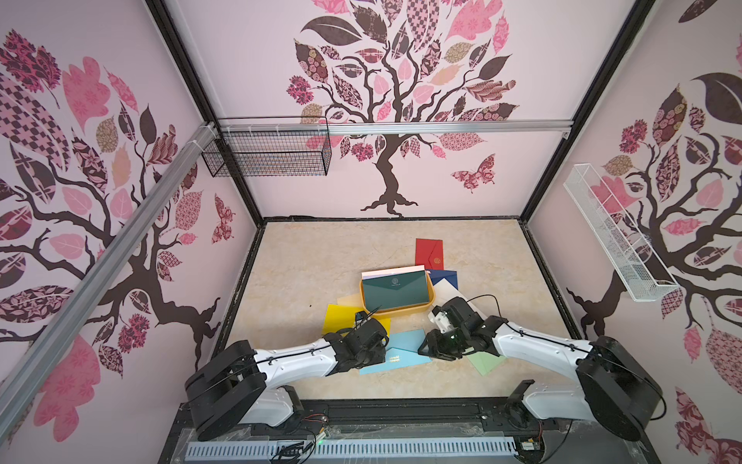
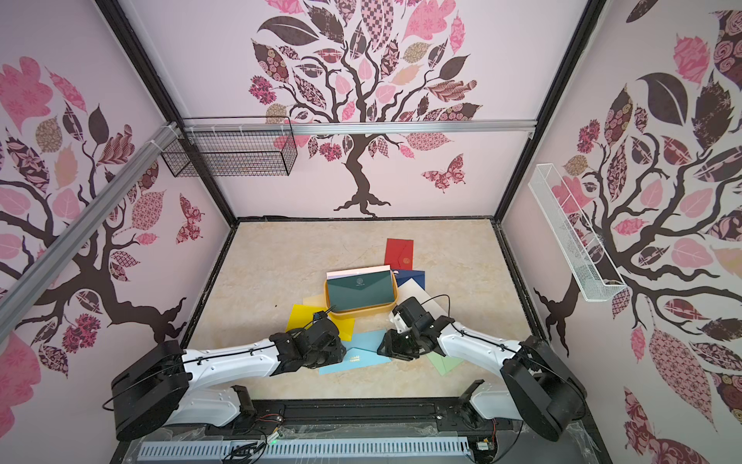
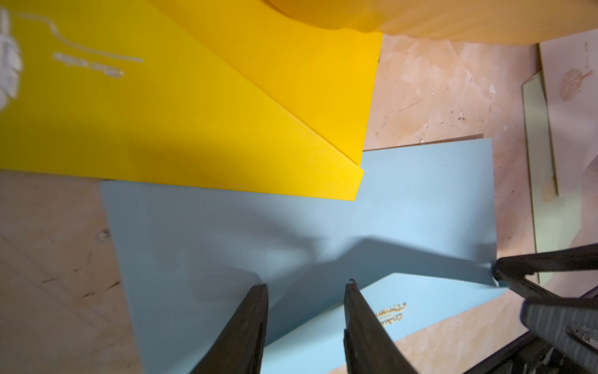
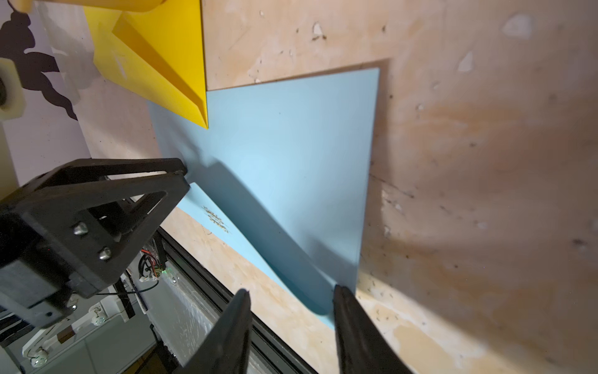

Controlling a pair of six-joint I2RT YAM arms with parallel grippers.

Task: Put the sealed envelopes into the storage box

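A light-blue envelope lies on the table at the front, its flap with gold print partly raised toward the body. My left gripper is over the flap's left part, its two fingers apart with the flap's edge running between or beneath them. Over the flap's right end my right gripper stands open, the flap corner beside one of its fingers. Whether either touches the paper, I cannot tell. Behind is the orange-yellow storage box, with a dark green envelope and pale ones standing in it.
A yellow envelope overlaps the blue one's back edge. Red and navy envelopes lie behind the box to the right. White and pale green ones lie by my right arm. The table's far left is clear.
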